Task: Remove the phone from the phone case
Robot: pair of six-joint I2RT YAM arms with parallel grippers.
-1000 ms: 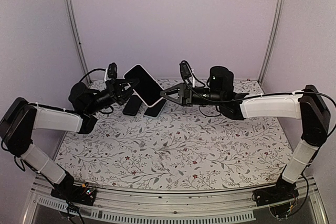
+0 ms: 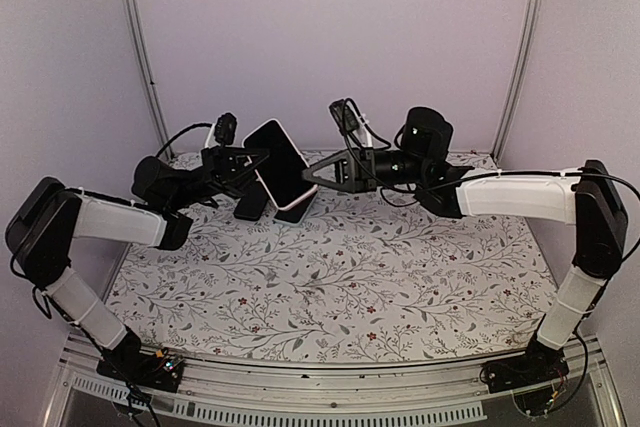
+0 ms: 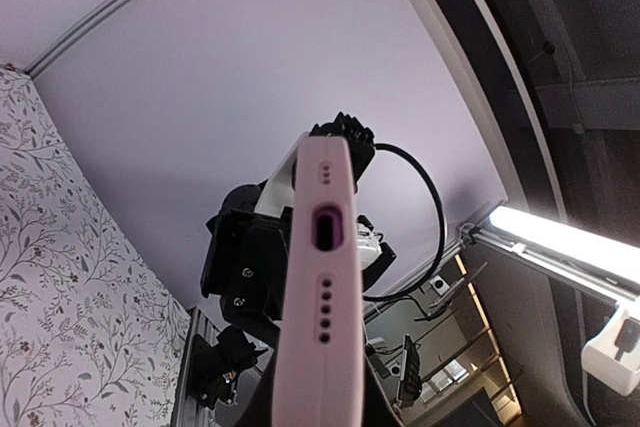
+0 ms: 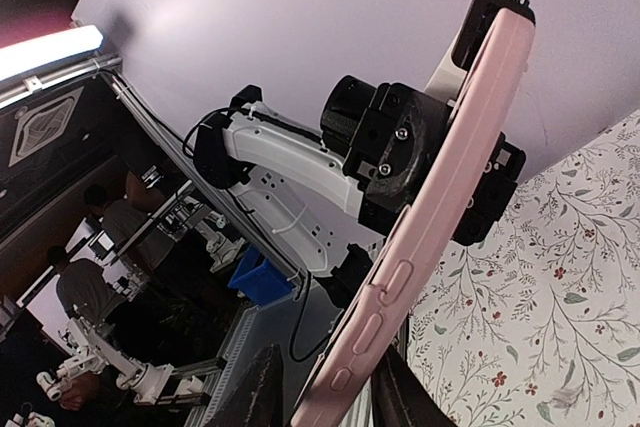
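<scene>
A phone in a pink case (image 2: pixel 278 169) is held tilted in the air, its dark screen toward the top view. My left gripper (image 2: pixel 250 159) is shut on one upper side of it. In the left wrist view the case's pink end (image 3: pixel 316 347) with its port cut-out fills the centre. My right gripper (image 2: pixel 318 173) is at the lower right corner of the phone. In the right wrist view the pink edge (image 4: pixel 450 187) with buttons runs down between the fingers, which look part open; whether they touch it I cannot tell.
Two dark flat objects (image 2: pixel 250 206) lie on the floral table (image 2: pixel 350 297) at the back left, below the phone. The front and right of the table are clear. Pale walls enclose the sides and back.
Both grippers and the phone have risen slightly in the top view and shifted a little. The right arm's wrist has moved up.
</scene>
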